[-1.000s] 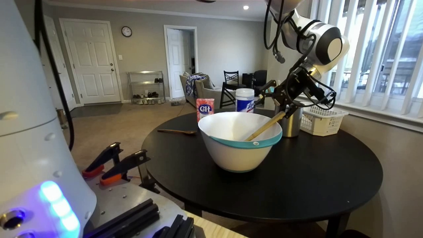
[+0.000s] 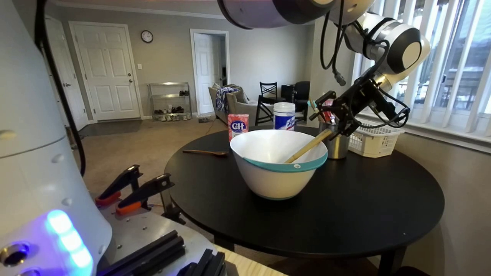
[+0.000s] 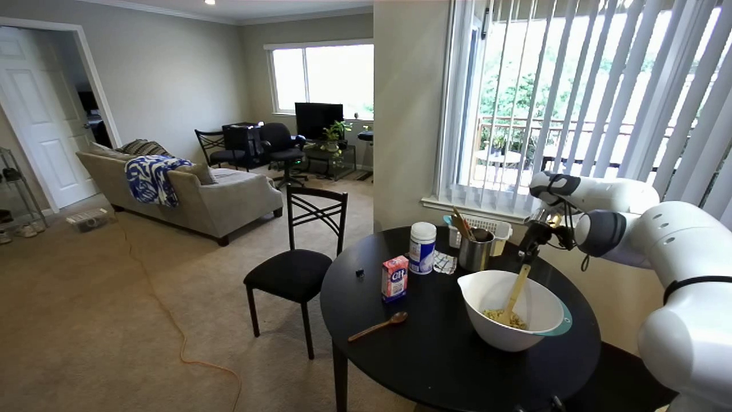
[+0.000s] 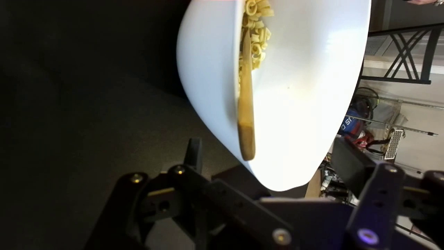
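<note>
A large white mixing bowl (image 2: 276, 177) with a teal rim section stands on the round black table. Curly pasta (image 4: 254, 41) lies in its bottom, clearest in the wrist view. A wooden spoon (image 3: 519, 285) leans inside, its handle resting up over the rim. My gripper is open beyond the handle end, its two fingers spread wide, with no grip on the spoon. In exterior view 1, the gripper (image 2: 327, 119) hangs just above and beside the handle's top; whether it touches cannot be told.
Behind the bowl stand a pink C&H box (image 3: 394, 278), a white-and-blue canister (image 3: 422, 247) and a metal utensil holder (image 3: 475, 250). A white basket (image 2: 375, 140) sits near the window. Another wooden spoon (image 3: 377, 327) lies flat. The table's front right is clear.
In exterior view 1 my arm and gripper have shifted slightly right, still close to the spoon handle's top. Bowl and wooden spoon look unmoved.
</note>
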